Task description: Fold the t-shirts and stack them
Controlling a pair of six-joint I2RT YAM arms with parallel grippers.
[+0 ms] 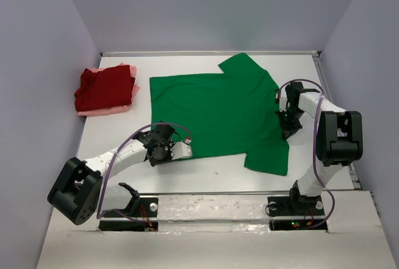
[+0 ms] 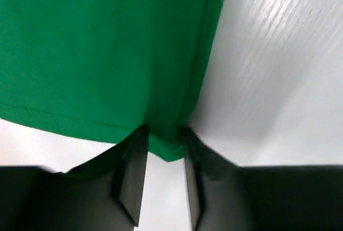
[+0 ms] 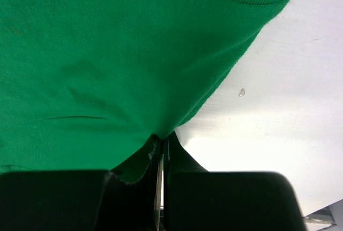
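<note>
A green t-shirt (image 1: 212, 113) lies spread flat, sleeves to the right, across the middle of the table. My left gripper is at its lower-left hem corner, fingers part open with the hem's folded corner between the blurred tips. My right gripper is shut at the shirt's edge near the collar, on the right side, with the fabric gathered at its tips.
A stack of folded red and pink shirts (image 1: 103, 88) lies at the back left of the white table (image 1: 206, 178). Bare table shows along the front edge and at both sides.
</note>
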